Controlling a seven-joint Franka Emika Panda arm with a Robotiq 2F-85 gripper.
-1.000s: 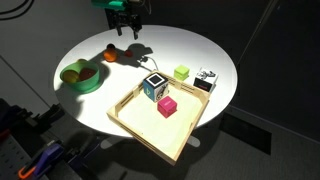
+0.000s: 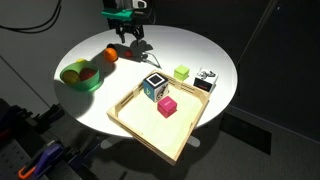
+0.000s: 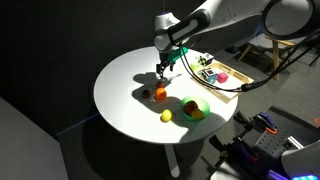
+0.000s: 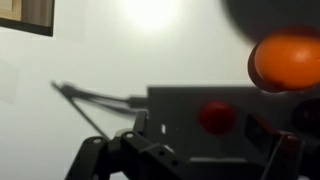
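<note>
My gripper is open, its two fingers spread at the bottom of the wrist view. A small round red thing shows in the space between them, nearer the right finger. It lies on the white table, and the gripper appears above it in exterior view 1. Close to the right finger in the wrist view are a glossy orange fruit and a dark round thing, partly cut off by the frame. The fingers' exact height over the table is hard to tell.
A green bowl holds fruit, and a yellow fruit lies outside it. A wooden tray carries a patterned cube and a pink cube. Beyond it sit a yellow-green cube and a white-and-black box.
In exterior view 1 my gripper has shifted a little to the right, toward the red thing. The fruit, bowl, tray and cubes stay where they were.
</note>
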